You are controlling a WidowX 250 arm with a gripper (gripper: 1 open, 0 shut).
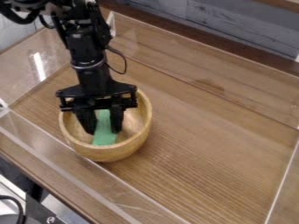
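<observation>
My black gripper (100, 114) reaches down into a wooden bowl (126, 144) on the left of the wooden table. Its fingers are around a green object (105, 135) inside the bowl; whether they touch or grip it is unclear.
The wooden table (216, 149) is bare to the right of and behind the bowl. A pale wall runs along the back, and a dark cable lies beyond the near left edge.
</observation>
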